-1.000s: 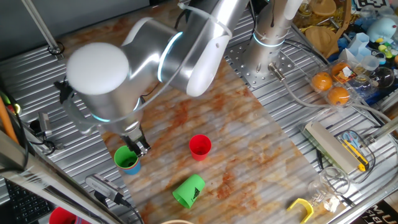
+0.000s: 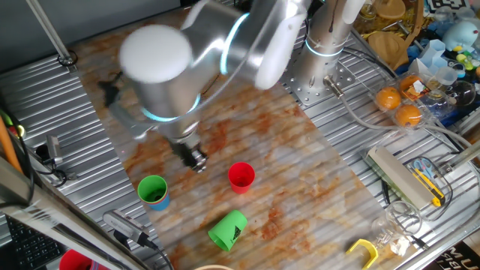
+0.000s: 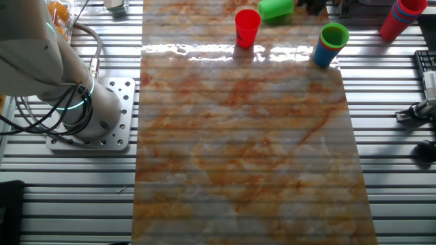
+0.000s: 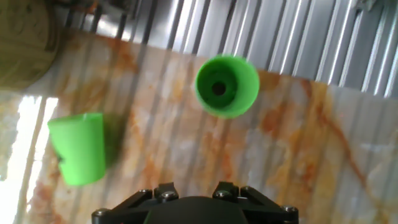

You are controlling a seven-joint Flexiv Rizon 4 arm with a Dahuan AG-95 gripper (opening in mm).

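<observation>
My gripper [image 2: 196, 161] hangs above the marbled board, between the cup stack and the red cup, clear of both. Its two black fingers [image 4: 166, 193] stand apart in the wrist view, with nothing between them. Upright at the board's left edge is a stack of cups [image 2: 154, 192], a green rim on top and blue showing below; the wrist view looks down into its green mouth [image 4: 227, 86]. An upright red cup [image 2: 241, 178] stands to the right. Nearer the front, a loose green cup [image 2: 227, 230] lies on its side, also seen at the wrist view's left [image 4: 79, 149].
Another red cup stack [image 3: 400, 19] stands off the board on the slatted table. A small device [image 2: 126, 225] with a cable sits near the board's left edge. Orange balls [image 2: 388, 98] and clutter fill the far right. Much of the board [image 3: 238, 156] is bare.
My gripper was beside the cup stack's rim. It has since moved away from it, up and to the right in exterior view 1. The cups stand where they were.
</observation>
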